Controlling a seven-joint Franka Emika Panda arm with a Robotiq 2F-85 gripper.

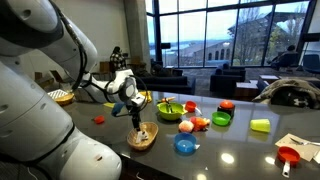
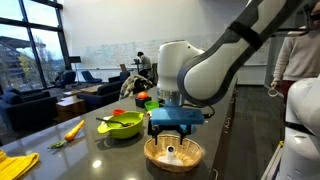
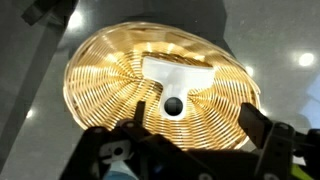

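A round woven basket rests on the dark table, and inside it lies a white object with a wide flat end and a black round spot. In exterior view 2 the same basket and white object show below my arm. My gripper is open above the basket, its two fingers far apart at the lower edge of the wrist view. No object shows between them, and the white object lies apart from them, lower down.
Beside the basket stands a blue bowl. Farther back are a green bowl, a smaller green bowl and a yellow cup. A red ladle lies at the right; the table's middle right holds a yellow cup and a sheet of paper with a metal utensil on it.
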